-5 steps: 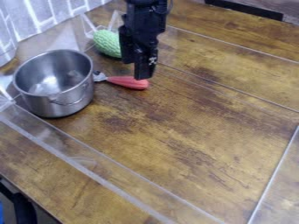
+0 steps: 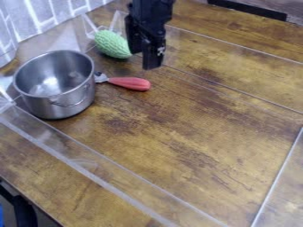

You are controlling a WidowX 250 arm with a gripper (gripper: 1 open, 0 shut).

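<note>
My gripper (image 2: 149,55) hangs from the top centre, dark, just right of a green textured corn-like object (image 2: 112,43) near the back left. A steel pot (image 2: 55,74) stands at the left, empty as far as its inside shows. A red-handled utensil (image 2: 129,83) lies right of the pot, below and apart from my gripper. The gripper's fingers are small and dark; whether they are open or shut is unclear.
The wooden table (image 2: 201,151) is clear across the right and front. Clear strips run along its left and right sides. A pale wall or backing rises at the upper left.
My gripper has moved toward the back, up and away from the red-handled utensil. The pot, utensil and green object show no clear movement.
</note>
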